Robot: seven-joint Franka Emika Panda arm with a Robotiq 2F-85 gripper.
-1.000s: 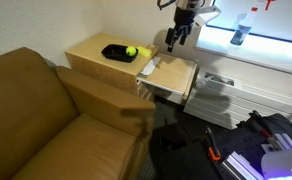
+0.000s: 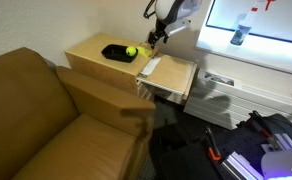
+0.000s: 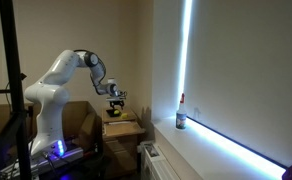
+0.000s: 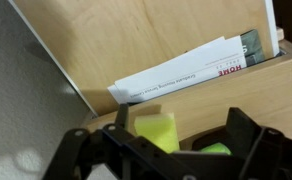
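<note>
My gripper [image 2: 157,39] hangs over the back of the wooden cabinet, its fingers apart and nothing held between them. Close below it in exterior view 1 is a yellow item [image 2: 145,50]. To the left of that, a round green object [image 2: 131,50] sits at the right end of a black tray [image 2: 116,52]. From the wrist, the yellow item [image 4: 158,130] appears between the dark fingers, while the green object [image 4: 216,149] is partly hidden by the gripper.
White papers [image 4: 181,66] lie by the cabinet's edge, on the lower wooden surface [image 2: 173,73]. A bottle [image 2: 241,29] stands on the window ledge at right. The brown sofa [image 2: 61,120] fills the near left.
Over the last second my gripper has moved left and a little lower in exterior view 1, from above the lower wooden surface to near the yellow item. The objects have not visibly moved.
</note>
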